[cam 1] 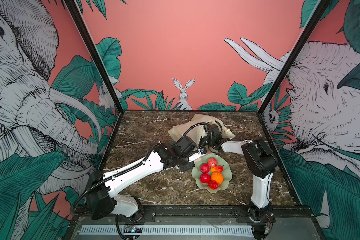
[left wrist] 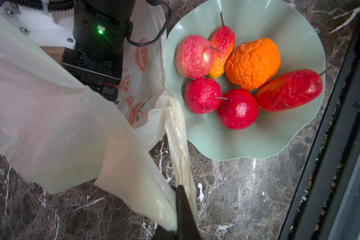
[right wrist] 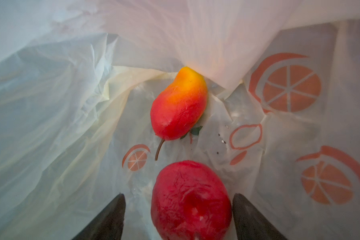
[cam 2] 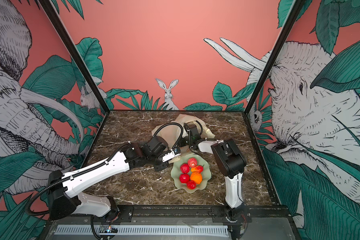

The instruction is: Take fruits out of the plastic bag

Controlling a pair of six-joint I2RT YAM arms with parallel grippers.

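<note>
In the left wrist view my left gripper is shut on a gathered edge of the cream plastic bag (left wrist: 56, 116). Inside the bag, in the right wrist view, a red wrinkled round fruit (right wrist: 191, 192) lies between the parted fingers of my right gripper; whether both touch it is unclear. Beyond it lies a red-yellow mango-like fruit (right wrist: 178, 102) with a stem. A pale green scalloped bowl (left wrist: 248, 146) holds several fruits, red, pink and orange, beside the bag.
Bare marble table (cam 1: 144, 124) shows left of and behind the bag. The bowl sits at the front, between the arms, close to the table's front rail (cam 1: 176, 208). Both arms crowd the middle.
</note>
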